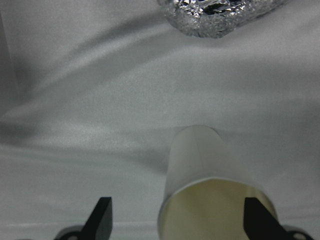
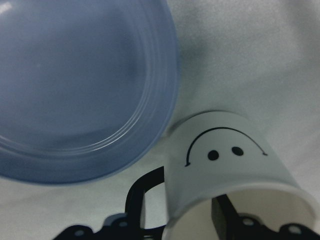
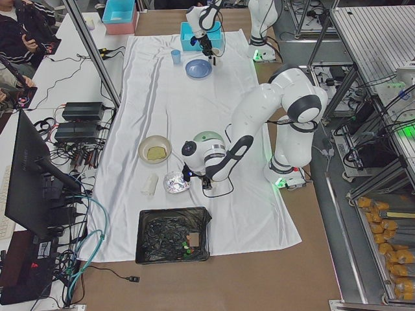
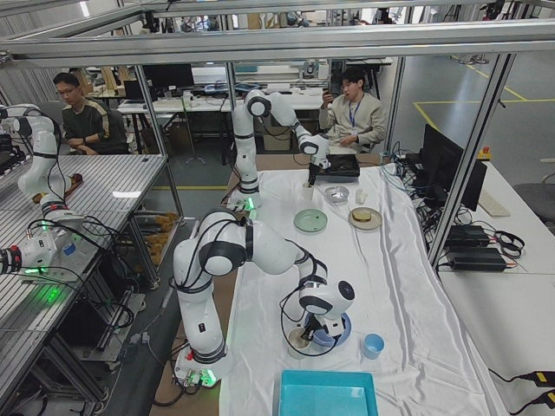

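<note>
In the left wrist view a white cup (image 1: 200, 155) stands below my left gripper, which is open astride its left wall, one finger over the mouth and the other outside, with a foil dish (image 1: 215, 15) beyond. In the right wrist view a white mug (image 2: 220, 150) with a face and black handle sits beside a blue plate (image 2: 75, 85); my right gripper has one finger inside the mug's mouth and the other outside by the handle. Whether it grips the wall I cannot tell.
A black tray (image 3: 172, 236), a beige plate with a yellow item (image 3: 146, 149), a green plate (image 4: 310, 220), a blue cup (image 4: 373, 345) and a turquoise bin (image 4: 326, 392) are on the white cloth.
</note>
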